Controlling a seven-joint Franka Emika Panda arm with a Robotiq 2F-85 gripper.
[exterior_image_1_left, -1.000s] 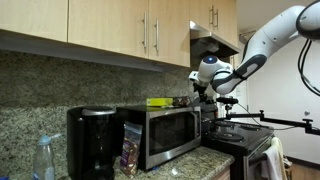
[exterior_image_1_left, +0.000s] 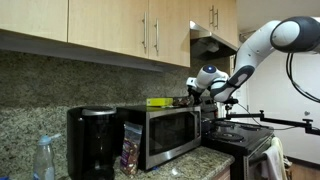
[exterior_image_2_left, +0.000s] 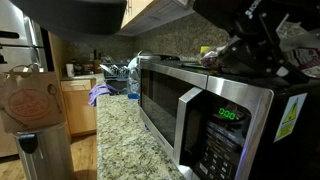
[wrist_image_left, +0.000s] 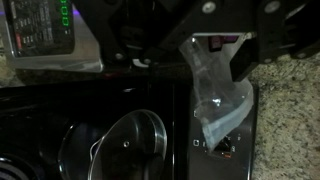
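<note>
My gripper (exterior_image_1_left: 194, 88) hangs beside the right end of the microwave (exterior_image_1_left: 170, 136), just above the level of its top. In the wrist view, the dark fingers stand along the upper part. A clear, crumpled plastic bag (wrist_image_left: 225, 100) with a purplish patch at its top hangs by the fingers, above the stove's edge. Whether the fingers grip it cannot be made out. The microwave door is closed in exterior view 2, and its display (exterior_image_2_left: 229, 114) glows green.
A yellow-green box (exterior_image_1_left: 159, 102) sits on the microwave. Under the gripper lies a glass lid (wrist_image_left: 128, 145) on the black stove (exterior_image_1_left: 235, 134). A coffee maker (exterior_image_1_left: 92, 142), a snack bag (exterior_image_1_left: 131, 148) and a bottle (exterior_image_1_left: 44, 158) stand left. Cabinets (exterior_image_1_left: 115, 30) overhang the counter.
Over the last second my gripper has come down a little beside the microwave's right end. The microwave and the items on the counter look unmoved.
</note>
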